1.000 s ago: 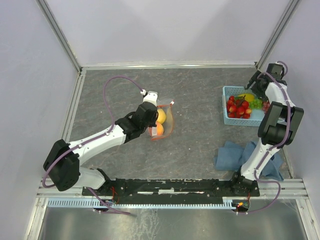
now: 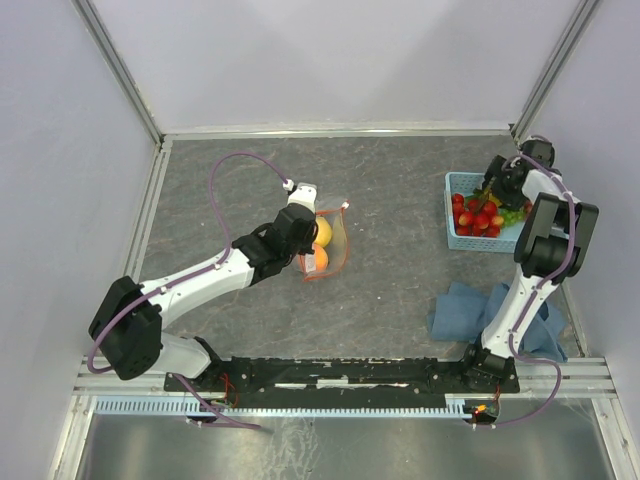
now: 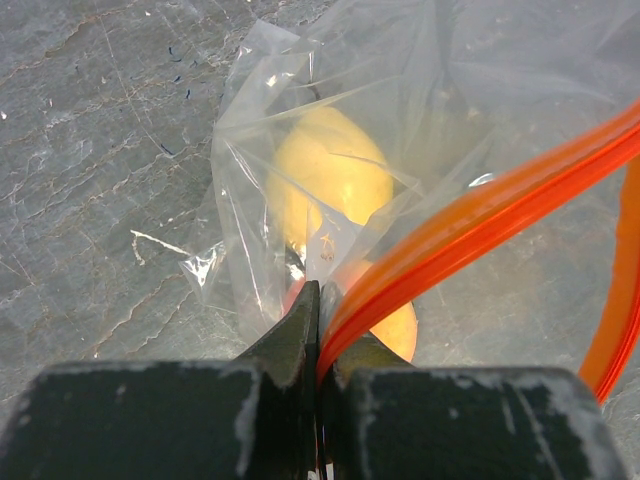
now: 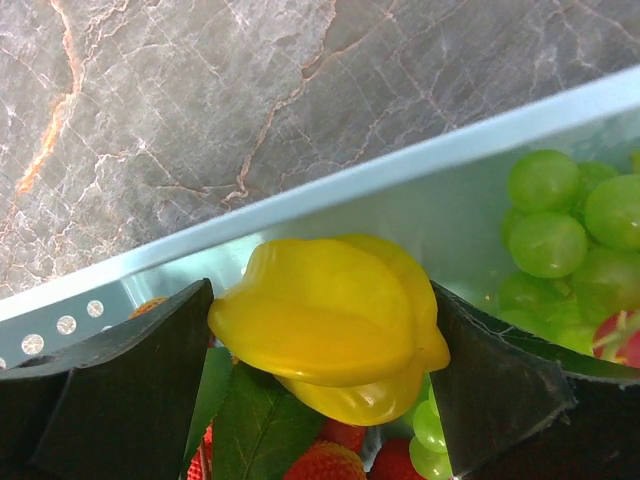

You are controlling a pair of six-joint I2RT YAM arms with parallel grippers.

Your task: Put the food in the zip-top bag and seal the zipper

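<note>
A clear zip bag (image 2: 336, 240) with an orange-red zipper (image 3: 480, 232) lies left of the table's middle, its mouth spread apart. Inside it are a yellow fruit (image 3: 335, 165) and an orange one (image 2: 316, 259). My left gripper is shut on the bag's edge beside the zipper. At the far right, my right gripper reaches down into the light-blue basket (image 4: 290, 205). Its fingers stand part open on either side of a yellow star fruit, close against both ends.
Red strawberries (image 2: 475, 218) and green grapes (image 4: 548, 215) share the basket with the star fruit. A blue cloth (image 2: 460, 314) lies in front of it. Bare table stretches between bag and basket.
The right gripper has come down and toward the left into the basket, around the yellow star fruit. The left arm and the bag have hardly moved.
</note>
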